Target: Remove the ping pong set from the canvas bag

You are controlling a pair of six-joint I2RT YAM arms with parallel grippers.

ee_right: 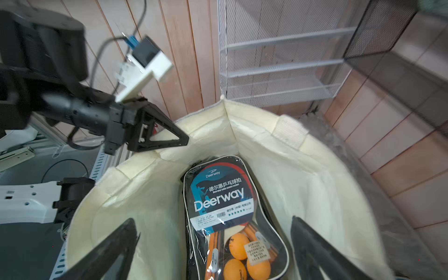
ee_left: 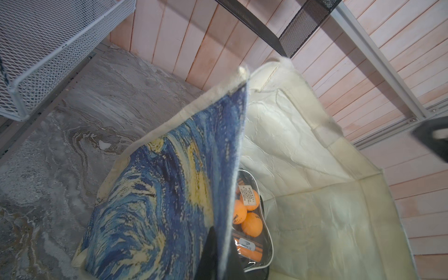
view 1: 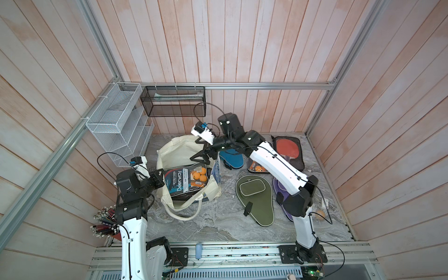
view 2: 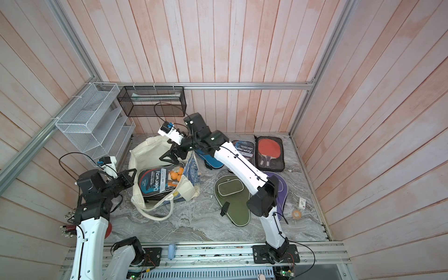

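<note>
A white canvas bag (view 1: 184, 144) with a blue painted side stands at the left of the table. Inside lies the Deerway ping pong set (view 1: 182, 182), with paddles and orange balls under clear plastic. My left gripper (view 1: 159, 176) is shut at the bag's left rim; in the left wrist view the printed fabric fills the space before it, and whether it grips any cloth is hard to tell. My right gripper (view 1: 200, 151) hangs open over the bag's right part, its blurred fingers on either side of the set in the right wrist view.
On the right lie a green case (view 1: 261, 205), a purple case (view 2: 280, 196), a blue case (view 1: 233, 158) and a case with a red paddle (view 2: 269, 154). Wire shelves (view 1: 116, 116) and a black mesh basket (view 1: 172, 100) are behind. Table space is bare in front of the bag's right.
</note>
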